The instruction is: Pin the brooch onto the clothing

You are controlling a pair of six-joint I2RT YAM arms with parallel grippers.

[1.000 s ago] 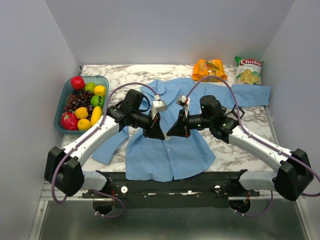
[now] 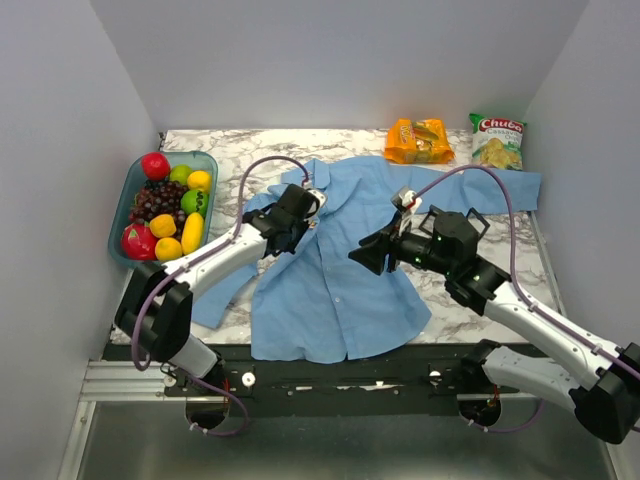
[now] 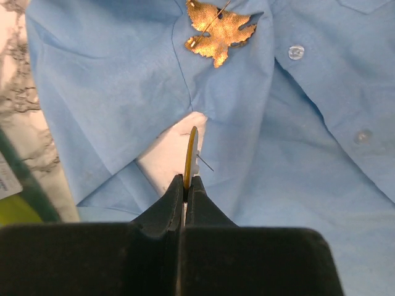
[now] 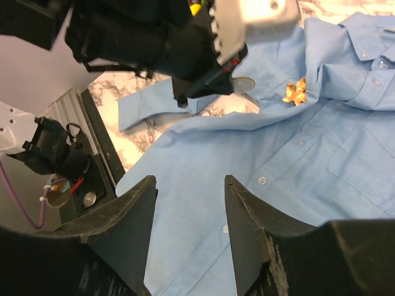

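Observation:
A thin round disc (image 3: pixel 190 154), gold-edged with a short needle sticking out of its side, stands edge-on in the tips of my left gripper, which is shut on it. In the right wrist view the disc (image 4: pixel 244 84) shows its round face. Below it spreads the light blue shirt (image 2: pixel 335 300). A gold leaf-shaped brooch (image 3: pixel 217 28) rests on the shirt near the collar, a needle crossing it; I cannot tell whether it is fastened. My right gripper hangs open above the shirt front, empty between its fingers.
To the left stands a green basket (image 2: pixel 120 222) of fruit. An orange snack bag (image 2: pixel 418 142) and a green-and-white chip bag (image 2: pixel 497 142) lie at the back right. Bare marble-patterned table (image 2: pixel 240 145) shows around the shirt.
My left gripper has drawn away from the right one, moving left and back toward the leaf brooch. The right gripper, close beside it before, has shifted right; its fingers now stand open.

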